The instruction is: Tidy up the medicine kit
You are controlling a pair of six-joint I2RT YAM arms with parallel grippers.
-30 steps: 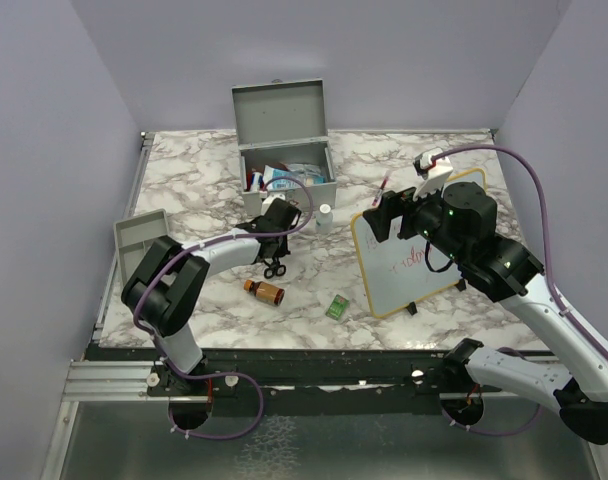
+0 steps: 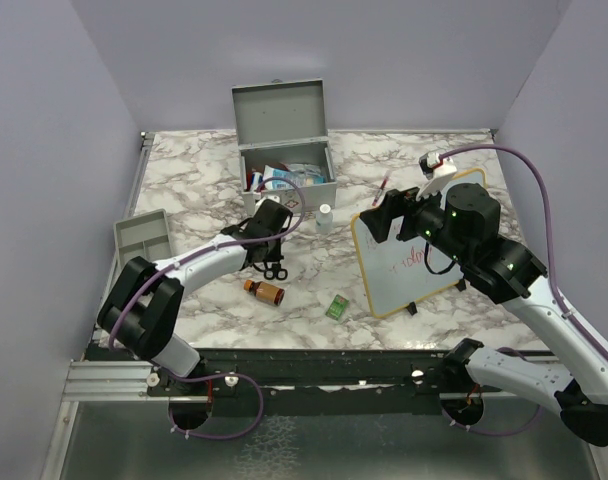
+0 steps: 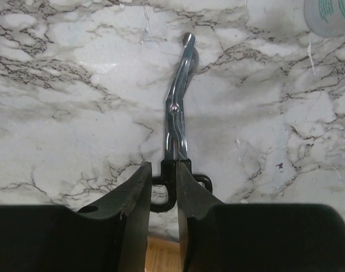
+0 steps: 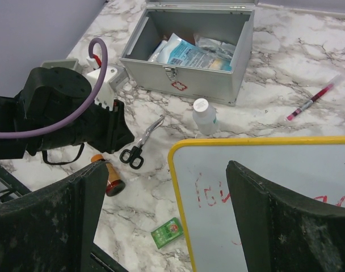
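Observation:
The grey metal medicine kit [image 2: 287,195] stands open at the back, holding packets. My left gripper hangs above black-handled scissors [image 3: 174,107], its fingers close together over the handles; a black handle shows between them. A brown bottle [image 2: 267,292] lies below the scissors, and a white bottle [image 2: 324,220] stands right of them. My right gripper [image 2: 384,222] is raised over the whiteboard, its fingers apart in the right wrist view.
A whiteboard [image 4: 201,170] fills the right side, with a red pen [image 4: 308,101] behind it and a green packet [image 4: 167,232] near its left edge. An empty grey tray [image 2: 141,232] sits at the left.
My left arm has drawn slightly toward the lower left, so more of the scissors shows in the top view. The right arm is almost unchanged.

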